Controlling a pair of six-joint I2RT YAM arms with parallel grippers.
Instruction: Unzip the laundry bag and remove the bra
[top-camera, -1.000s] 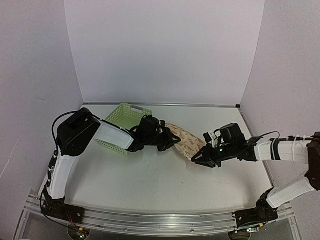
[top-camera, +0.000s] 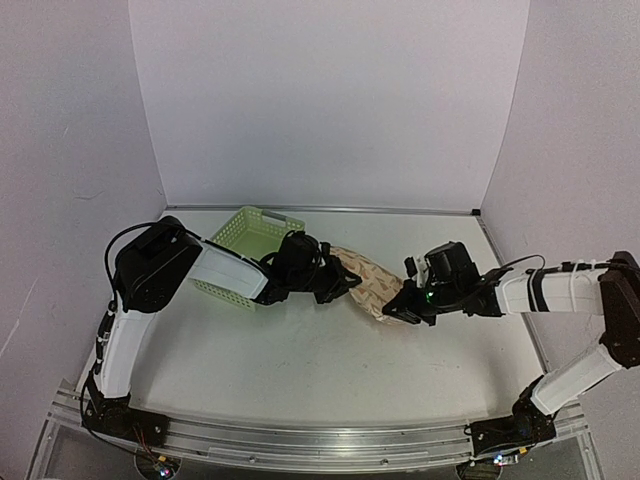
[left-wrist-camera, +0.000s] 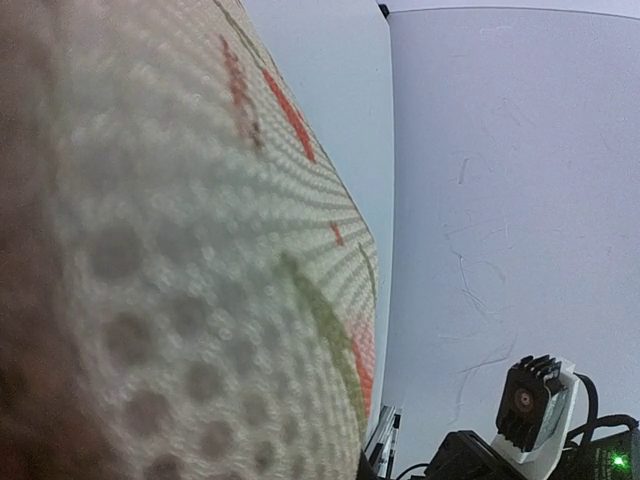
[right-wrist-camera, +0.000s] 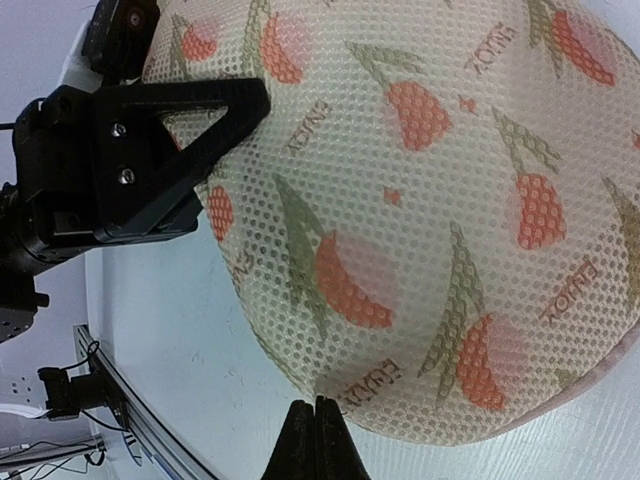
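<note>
The mesh laundry bag (top-camera: 372, 284), pale with red fruit and green leaf prints, is held up between my two arms. My left gripper (top-camera: 346, 280) is shut on its left side; in the right wrist view, a black left finger (right-wrist-camera: 225, 105) lies across the mesh. My right gripper is shut, its tips at the bag's lower edge; nothing clearly shows between them. Mesh (left-wrist-camera: 200, 240) fills much of the left wrist view, hiding the left fingertips. No bra can be made out, and no open zip shows.
A green basket (top-camera: 228, 296) stands at the back left, partly behind the left arm. The white table (top-camera: 330, 370) is bare in front of the bag and at the back right.
My right gripper, its fingers apart a second ago, has closed and shifted slightly left along the bag's lower right end. Its fingers missed the edge of the laundry bag and have no mesh between them. The left arm and basket stay put.
</note>
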